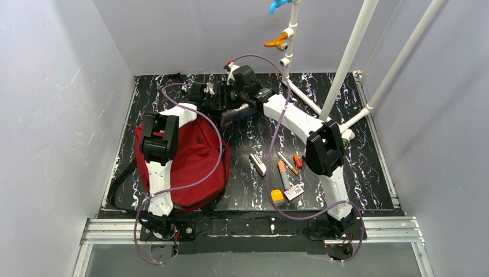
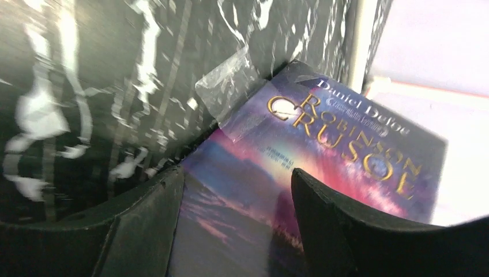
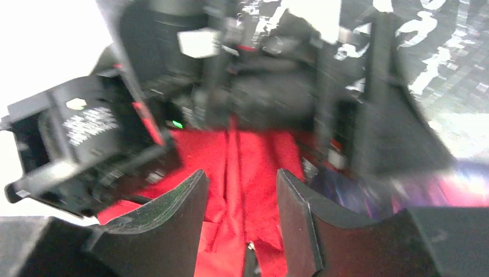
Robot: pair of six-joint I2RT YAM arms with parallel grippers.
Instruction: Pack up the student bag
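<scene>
A book titled Robinson Crusoe (image 2: pixel 340 133) in clear wrap appears tilted at the back middle of the table; from above, the right arm largely hides it (image 1: pixel 235 116). My left gripper stands open over its cover, one finger along the book's left edge, the other in front of the cover. My right gripper is open with nothing between its fingers, and the red bag (image 3: pixel 230 196) shows beyond them. Part of the book's blurred cover (image 3: pixel 369 193) lies to its right. The red bag (image 1: pixel 190 158) lies at the left, partly under the left arm.
At the front right lie a white-and-black item (image 1: pixel 258 164), a pink-and-grey item (image 1: pixel 284 175), a pencil-like stick (image 1: pixel 288 163), a red item (image 1: pixel 297 161), a white box (image 1: pixel 293 192) and a yellow item (image 1: pixel 277 197). White pipes (image 1: pixel 357 52) stand at the right. Both grippers are close together.
</scene>
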